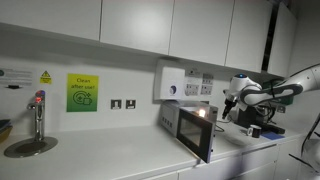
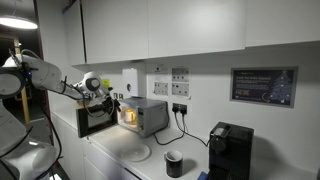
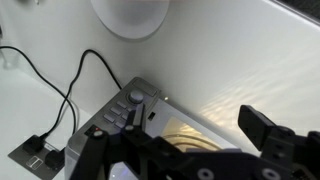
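The grey microwave (image 1: 180,119) stands on the counter with its dark door (image 1: 195,134) swung open. Its lit interior (image 2: 130,117) glows yellow in exterior view 2. My gripper is above the counter by the microwave, its two black fingers (image 3: 257,126) spread apart and nothing seen between them. Below it, the wrist view shows the microwave's control panel (image 3: 118,110) and part of the lit interior. A round white plate (image 2: 135,153) lies on the counter beside the microwave; its edge also shows at the top of the wrist view.
A dark mug (image 2: 174,163) and a black coffee machine (image 2: 230,150) stand farther along the counter. Black cables (image 2: 183,123) run from the wall sockets. Upper cabinets (image 1: 135,25) overhang the counter, which is clear between sink and microwave (image 1: 100,145).
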